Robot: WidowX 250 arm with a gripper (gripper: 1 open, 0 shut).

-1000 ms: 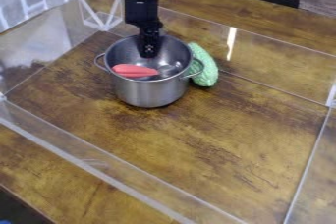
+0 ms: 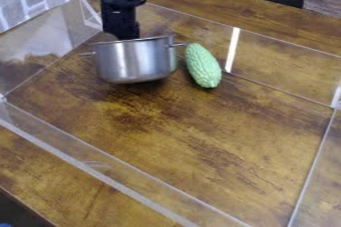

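Note:
A steel pot (image 2: 135, 64) with side handles sits at the upper left of the wooden work surface, its rim seen nearly edge-on, so its inside is hidden. My black gripper (image 2: 120, 34) is just behind the pot at its back rim; its fingertips are too hidden and dark to tell their state. A pale green bitter melon (image 2: 202, 66) lies to the right of the pot.
Clear panels (image 2: 27, 75) border the wooden surface (image 2: 186, 151) on the left and front. The middle, front and right of the surface are clear.
The pot has shifted back and left and tilted, so the red object seen inside it earlier is now hidden. My gripper has moved left with it.

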